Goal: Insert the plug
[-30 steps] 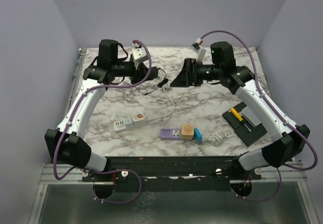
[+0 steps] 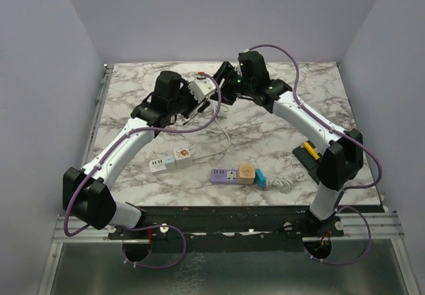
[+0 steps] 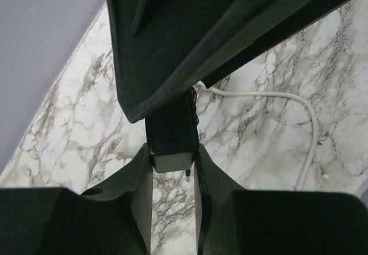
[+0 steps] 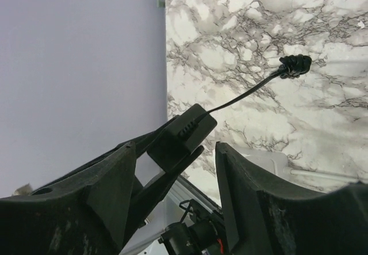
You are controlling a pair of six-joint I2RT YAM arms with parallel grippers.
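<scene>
A black adapter with a pale grey end (image 3: 172, 160) is in my left gripper, whose two fingers press on either side of that end. From the adapter's other end (image 4: 192, 123) a thin black cable runs to a tied black bundle (image 4: 296, 65). My right gripper is open, its fingers apart and close to the adapter; whether they touch it I cannot tell. Its large dark fingers (image 3: 172, 42) fill the upper left wrist view. From above, the two grippers meet near the table's back middle, hiding most of the adapter. A white power strip (image 2: 163, 165) lies front left.
A white cube (image 2: 182, 155) adjoins the strip, its white cable (image 2: 226, 139) curving back beneath the grippers. In front stand a purple strip (image 2: 224, 176), an orange-topped cube (image 2: 246, 173), a blue piece (image 2: 260, 179) and coiled white cable (image 2: 282, 183). A dark tray (image 2: 309, 157) lies right.
The right gripper has travelled left and the left gripper, with the adapter, right; the gap between them has closed. The table objects stay where they were.
</scene>
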